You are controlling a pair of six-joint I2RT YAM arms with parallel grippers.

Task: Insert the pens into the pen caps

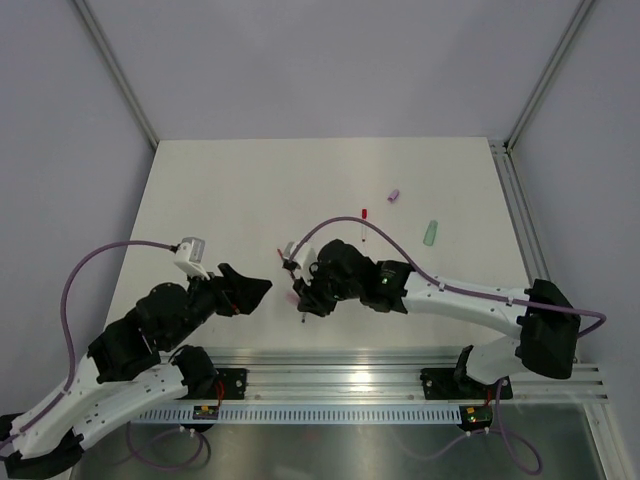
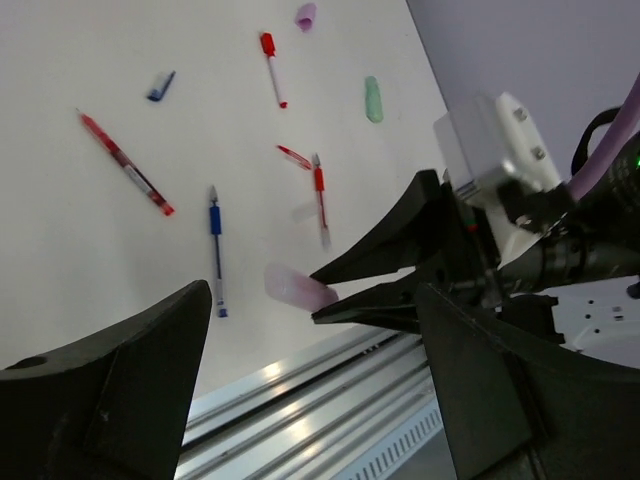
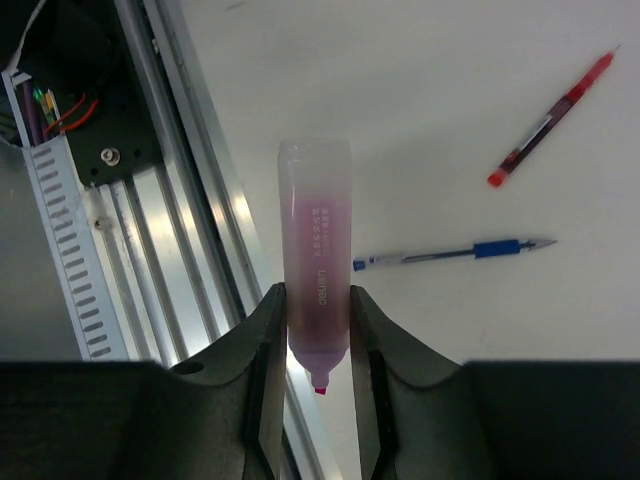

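My right gripper (image 1: pixel 300 292) is shut on a translucent pink tube-like piece, held over the front middle of the table; the left wrist view shows it at the right. My left gripper (image 1: pixel 250 290) hangs at the front left, its fingers apart with nothing seen between them. On the table lie a blue pen (image 2: pixel 216 250), a dark red pen (image 2: pixel 127 165), a red pen (image 2: pixel 320 195) with a small red piece (image 2: pixel 294 157) beside it, a red-capped pen (image 2: pixel 273 70), a short blue piece (image 2: pixel 160 86), a purple cap (image 2: pixel 305 16) and a green piece (image 2: pixel 373 98).
Metal rails (image 1: pixel 360 360) run along the table's front edge below both grippers. The back and left of the white table (image 1: pixel 200 180) are clear. The right arm spans the front right of the table.
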